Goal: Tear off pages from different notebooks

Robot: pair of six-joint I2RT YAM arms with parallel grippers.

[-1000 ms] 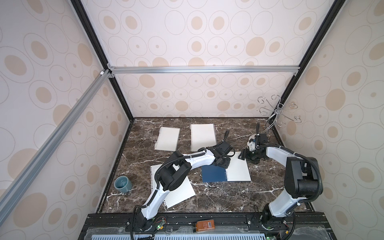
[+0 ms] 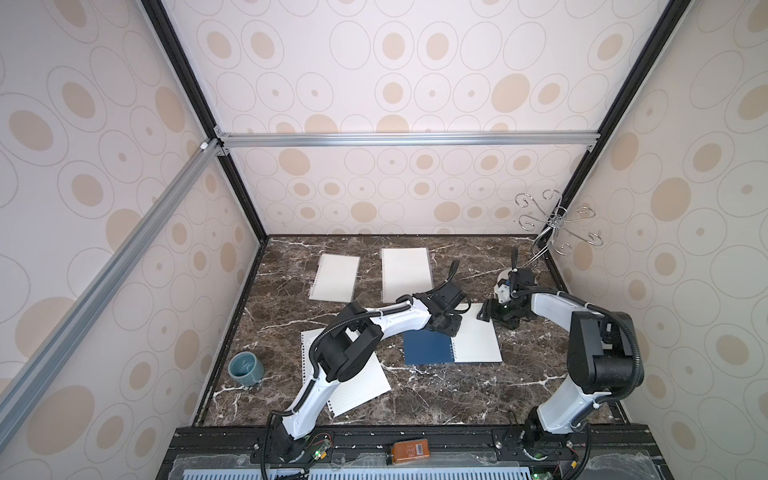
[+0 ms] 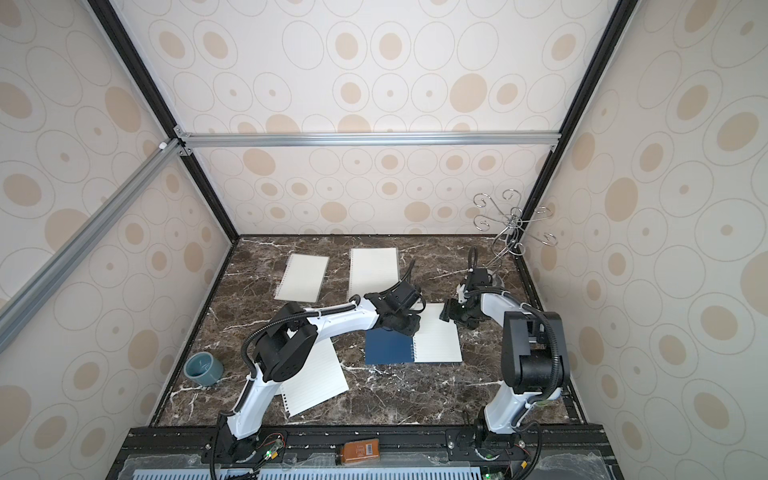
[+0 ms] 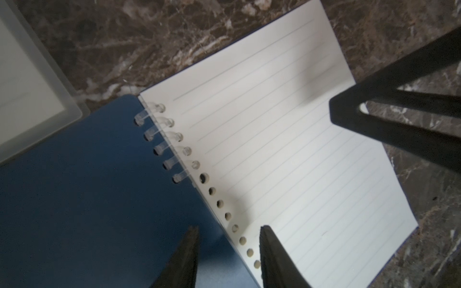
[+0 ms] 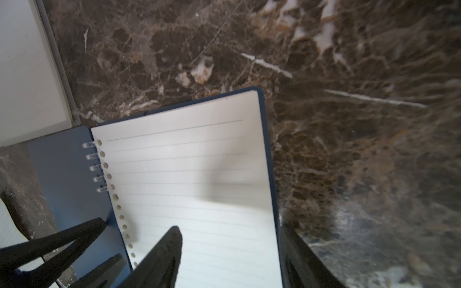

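An open notebook with a navy cover (image 2: 428, 348) and a lined white page (image 2: 476, 344) lies at the centre-right; clear spiral rings (image 4: 163, 144) run down part of its binding. My left gripper is open over the binding holes, with nothing held. My right gripper hovers at the page's outer edge, fingers apart, the edge running between them; I cannot tell whether they touch it.
Two white notebooks (image 2: 334, 276) (image 2: 406, 268) lie at the back. Another white notebook (image 2: 356, 388) lies under my left arm. A teal cup (image 2: 245, 368) stands front left, a silver wire stand (image 2: 552, 224) back right.
My right gripper has shifted very slightly; the left arm and the notebooks look unchanged.
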